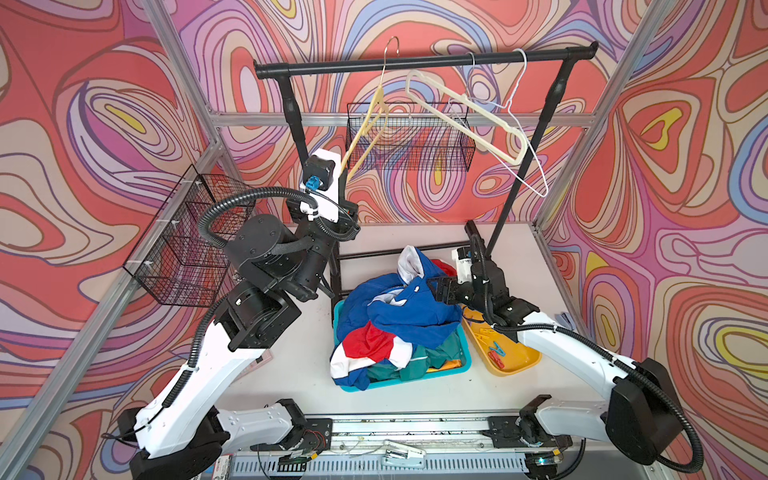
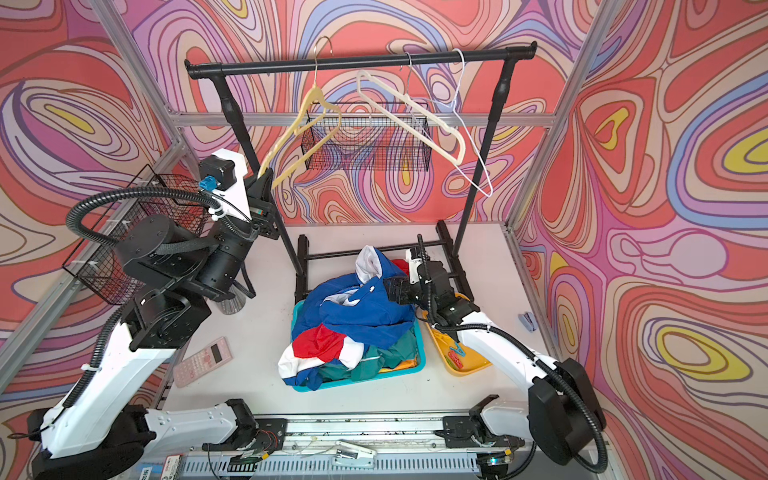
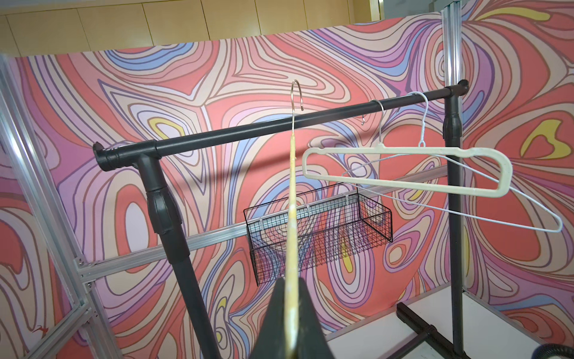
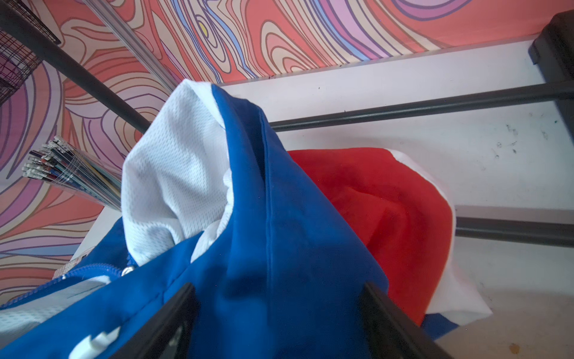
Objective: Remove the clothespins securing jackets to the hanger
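Observation:
My left gripper is raised at the rack's left, shut on the tip of a pale yellow hanger (image 2: 289, 134), whose hook is at the top bar (image 2: 356, 61). My right gripper is open low over the bunched blue, white and red jackets (image 1: 412, 312) piled in a cyan bin (image 1: 440, 370); blue fabric lies between its fingers. Red and blue clothespins (image 1: 496, 356) lie in a yellow tray (image 1: 524, 360). I see no clothespin on the hangers.
A cream hanger (image 3: 406, 185) and a white wire hanger hang at the bar's right. Wire baskets (image 2: 368, 144) are at the back and left. Pink object (image 2: 200, 360) lies at the table's left.

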